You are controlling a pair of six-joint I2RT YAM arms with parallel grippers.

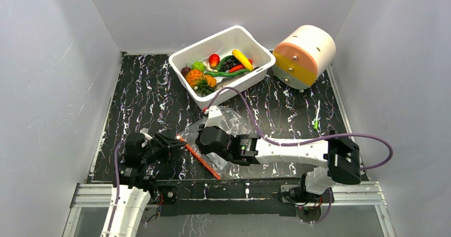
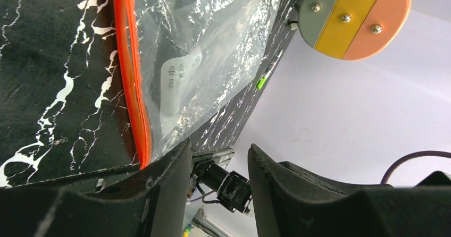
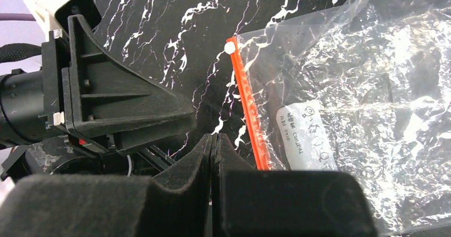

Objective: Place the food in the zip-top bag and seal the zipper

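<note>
The clear bag (image 1: 234, 121) lies on the dark table with its orange zipper edge (image 1: 202, 160) facing front left. Two orange strips (image 2: 133, 88) run side by side along its mouth, and no food shows inside. A white round tab (image 3: 230, 48) sits at the zipper's far end. In the left wrist view my left gripper is open, its fingers apart, with the zipper's end outside them. My right gripper is shut over the bag's mouth side, covering part of the zipper; nothing shows between its fingertips. The food (image 1: 227, 66) rests in the white bin.
The white bin (image 1: 185, 86) stands behind the bag. A striped round container (image 1: 314, 45) is at the back right, with a green-tipped pen-like item (image 1: 316, 121) in front of it. Table room is free at the back left and right. Both arms stand close together.
</note>
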